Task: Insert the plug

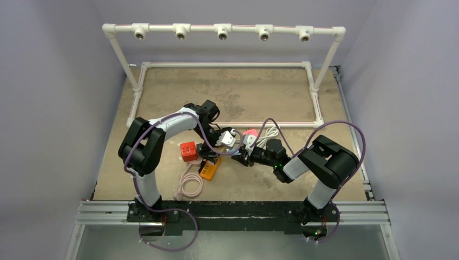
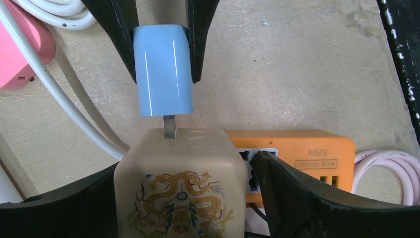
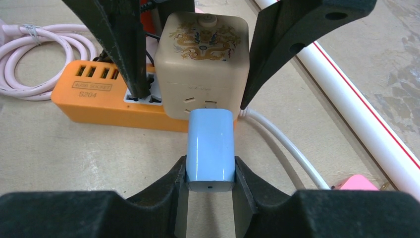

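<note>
A beige adapter with a gold dragon [image 2: 181, 198] sits between the fingers of my left gripper, over an orange power strip [image 3: 89, 96]. My right gripper is shut on a light blue plug [image 3: 210, 144], held level against the adapter's socket face. In the left wrist view a flat metal prong shows between the blue body and the adapter, at the slot; how deep it sits cannot be told.
A red block [image 1: 189, 150] lies left of the strip. A pink block [image 2: 22, 49], white cables and a coiled pale pink cable [image 1: 192, 184] lie around. A white pipe [image 3: 346, 99] runs behind. The front right of the board is clear.
</note>
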